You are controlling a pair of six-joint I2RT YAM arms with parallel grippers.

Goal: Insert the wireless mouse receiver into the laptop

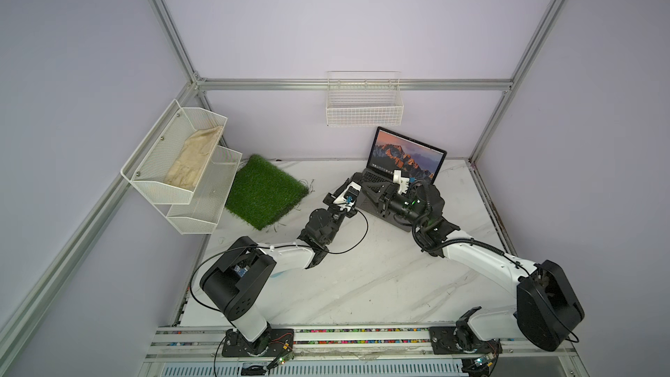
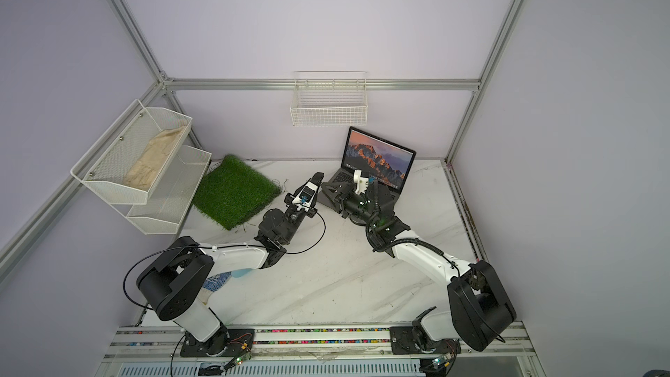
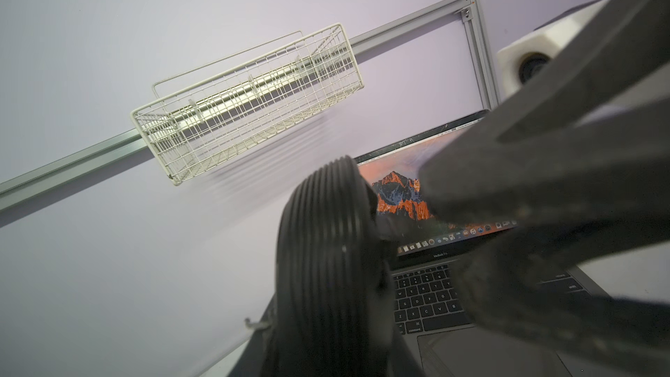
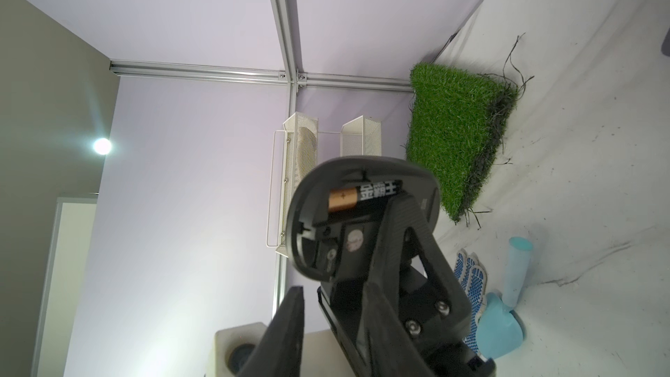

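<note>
A black mouse (image 4: 366,167) stands raised in my left gripper (image 1: 354,180), its opened underside toward the right wrist camera. In that view a battery (image 4: 342,200) lies in its compartment, and one left finger (image 4: 392,237) crosses the compartment. Its ribbed dark edge fills the middle of the left wrist view, where the mouse (image 3: 324,251) hides much behind it. My right gripper faces the opened side from close by, fingers apart, nothing visible between them. I cannot make out the receiver for certain. The laptop (image 1: 408,153) stands open behind both grippers.
A green turf mat (image 1: 265,192) lies left of the arms, beside white shelf baskets (image 1: 181,199). A wire basket (image 1: 364,108) hangs on the back wall. A blue scoop (image 4: 501,328) and glove (image 4: 474,289) lie near the left arm. The front middle table is clear.
</note>
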